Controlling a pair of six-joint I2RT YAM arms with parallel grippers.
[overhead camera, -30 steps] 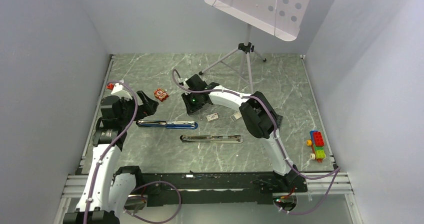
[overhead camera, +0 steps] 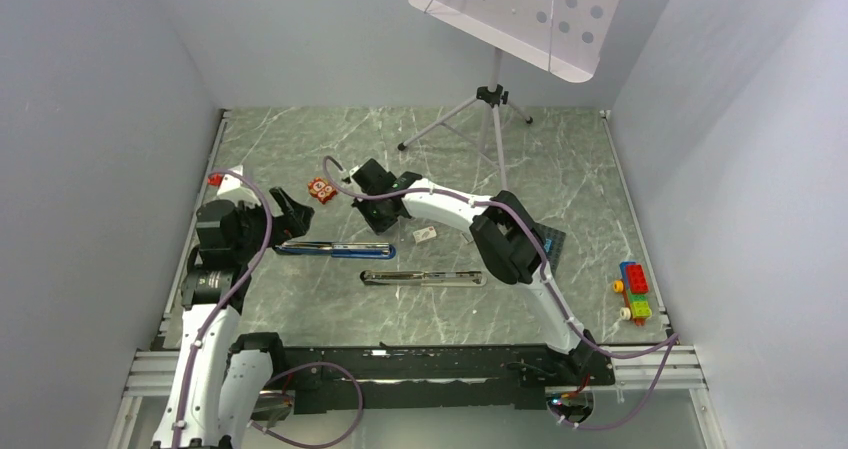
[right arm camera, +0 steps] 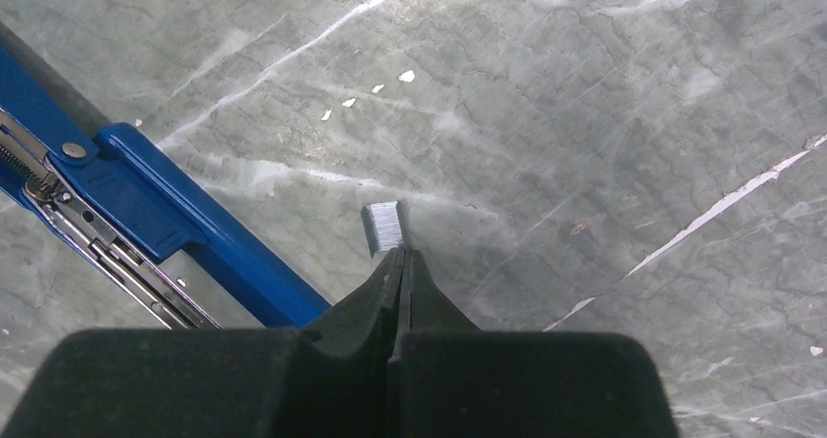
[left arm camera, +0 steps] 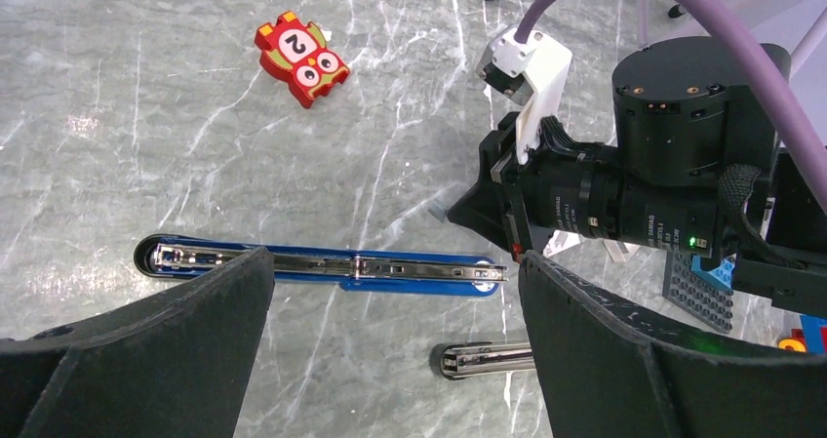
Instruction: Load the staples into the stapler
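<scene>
A short silver staple strip [right arm camera: 386,225] lies on the marble table, just beyond the tips of my right gripper. Those fingers are pressed together with nothing between them, and the strip sits outside them. In the left wrist view the strip [left arm camera: 436,210] shows as a small grey piece by the right gripper's tip. The blue stapler [left arm camera: 419,274] lies opened flat, its metal rail facing up; a second, dark stapler [overhead camera: 422,279] lies opened nearer the front. My left gripper is open above the blue stapler, its fingers wide apart and empty.
A red owl block [left arm camera: 301,58] lies behind the blue stapler. A small white box [overhead camera: 425,234] sits beside the right arm, and a dark studded plate [overhead camera: 553,248] lies under it. Toy bricks [overhead camera: 634,291] stand far right. A tripod stand [overhead camera: 492,119] rises at the back.
The right gripper has moved slightly to the left. Its fingers have just closed at the silver staple strip and missed it, leaving it on the marble table.
</scene>
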